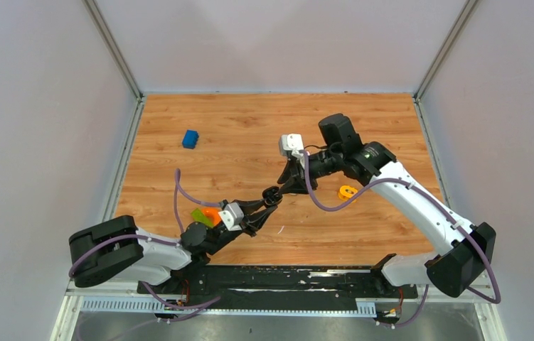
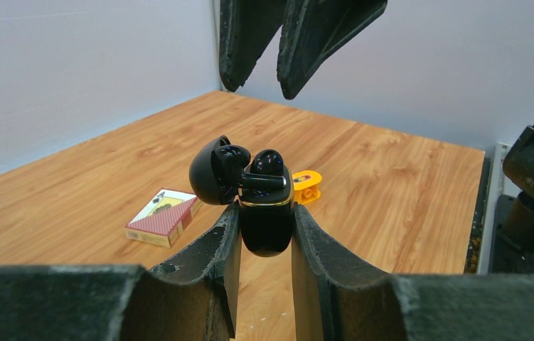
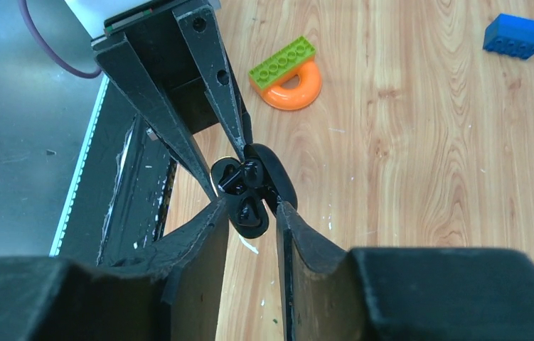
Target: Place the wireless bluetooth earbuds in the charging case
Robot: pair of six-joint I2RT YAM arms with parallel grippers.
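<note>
My left gripper is shut on the black charging case (image 2: 267, 231), holding it off the table with its lid (image 2: 210, 174) hinged open. A glossy black earbud (image 2: 262, 182) lies with its stem crosswise over the case opening; a second rounded black shape (image 2: 269, 163) shows beside it. In the right wrist view, the case (image 3: 249, 226) and the crosswise earbud (image 3: 231, 177) appear just beyond my right gripper. Those fingers stand apart with nothing between them. Whether the second shape is a seated earbud, I cannot tell.
A yellow toy piece (image 1: 348, 192) rests on the table to the right, and a blue block (image 1: 190, 139) at the back left. Green (image 3: 282, 62) and orange (image 3: 294, 89) toys lie beneath the left arm. A card box (image 2: 163, 217) is on the table.
</note>
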